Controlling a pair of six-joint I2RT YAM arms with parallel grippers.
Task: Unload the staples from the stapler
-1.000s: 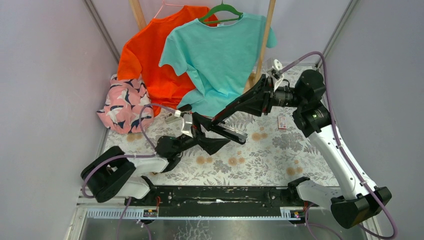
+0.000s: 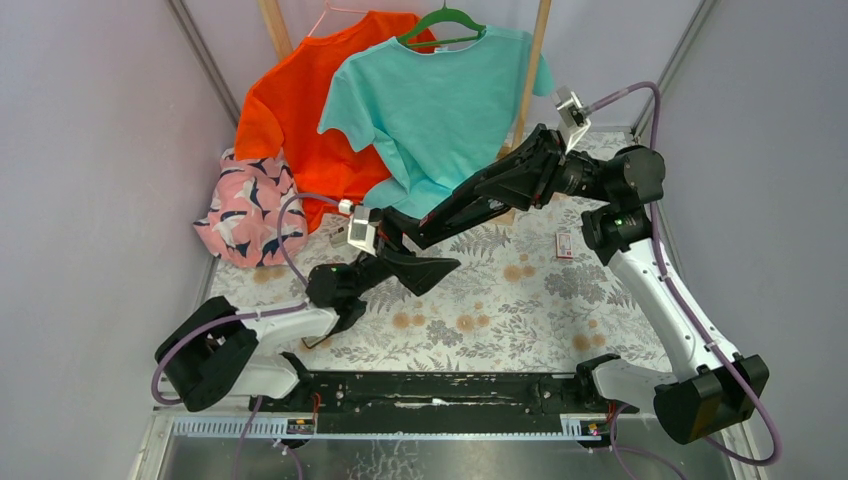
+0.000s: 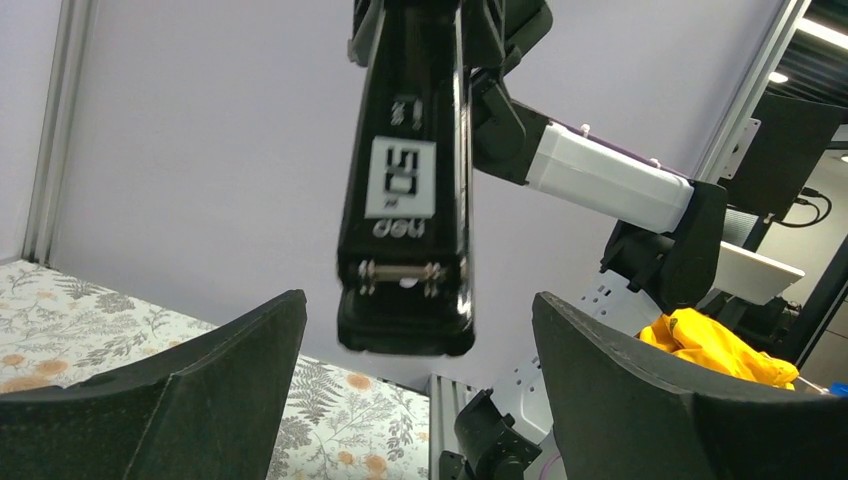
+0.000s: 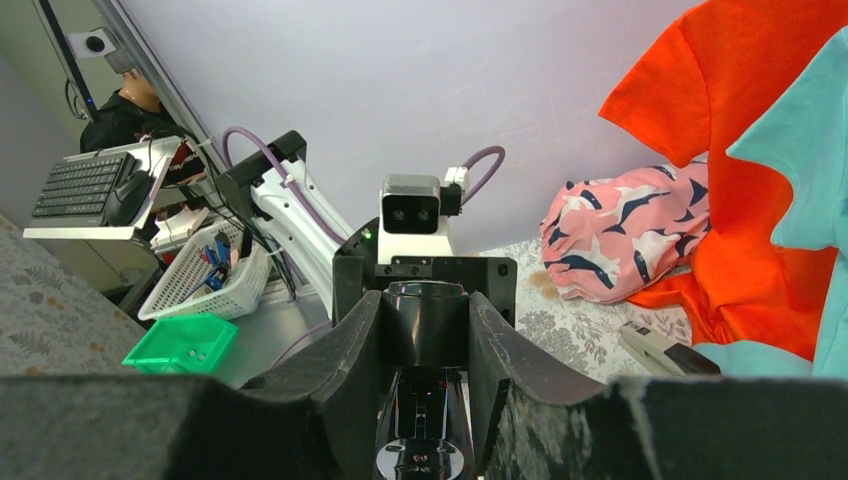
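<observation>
A black deli stapler (image 2: pixel 465 212) is held in the air by my right gripper (image 2: pixel 515 180), which is shut on it. In the left wrist view the stapler (image 3: pixel 400 200) points end-on toward the camera, between the fingers of my left gripper, which stands open around its near end, apparently not gripping. In the right wrist view the stapler (image 4: pixel 424 325) sits between the shut fingers. A small red-and-white box (image 2: pixel 563 245), possibly staples, lies on the patterned table at the right.
An orange shirt (image 2: pixel 300 100) and a teal shirt (image 2: pixel 430 110) hang at the back. A pink patterned bundle (image 2: pixel 250 210) lies back left, with a small grey object (image 4: pixel 655 350) nearby. The front middle of the table (image 2: pixel 470 340) is clear.
Over the last second my right gripper rose and tilted with the stapler, whose silver part is less visible from above. My left gripper shifted slightly.
</observation>
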